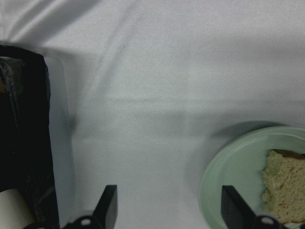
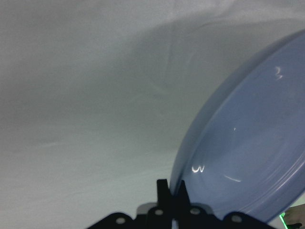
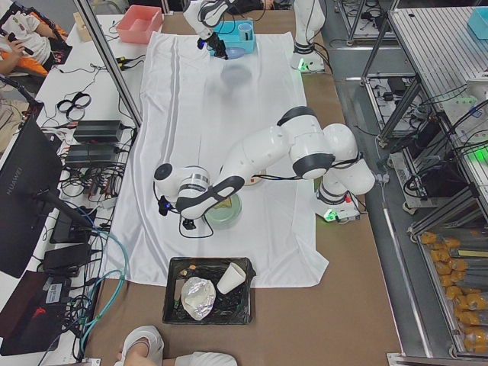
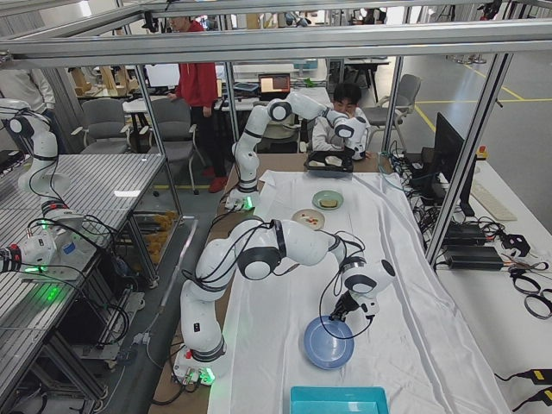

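Note:
My right gripper is shut on the rim of a blue plate (image 2: 248, 133), which is raised off the cloth near the turquoise bin (image 3: 226, 27) in the camera left view. My left gripper stands open over the white cloth, between a black tray (image 1: 24, 138) and a green plate (image 1: 233, 176) holding a piece of bread or cake (image 1: 286, 186). In the camera right view the blue plate (image 4: 329, 349) hangs below the right arm.
A small beige plate (image 4: 307, 220) with bits on it lies near the green one. The black tray at the cloth's edge holds a white cup (image 3: 232, 278) and a foil item (image 3: 198, 297). Monitors and cabled electronics line the side table.

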